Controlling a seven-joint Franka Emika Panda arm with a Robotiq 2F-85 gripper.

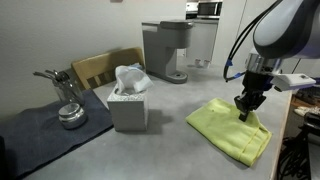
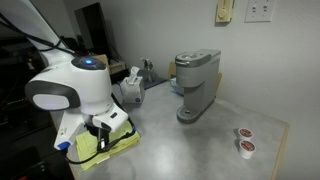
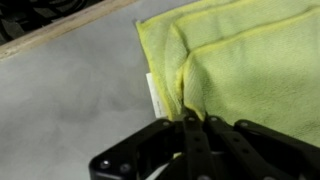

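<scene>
A yellow-green towel lies spread on the grey table near its right edge. Over it, my gripper points down with its fingertips at the cloth. In the wrist view, a raised fold of the towel runs into the shut fingers, pinched between them. The tips themselves are partly sunk in the cloth. A white tag shows at the towel's side. From exterior view 2, the arm's white body covers much of the towel, and the fingertips are hard to make out.
A white tissue box stands left of the towel, and a grey coffee maker behind. Farther left, a dark mat carries metal vessels. Two small pods sit beyond the coffee maker. The table between is clear.
</scene>
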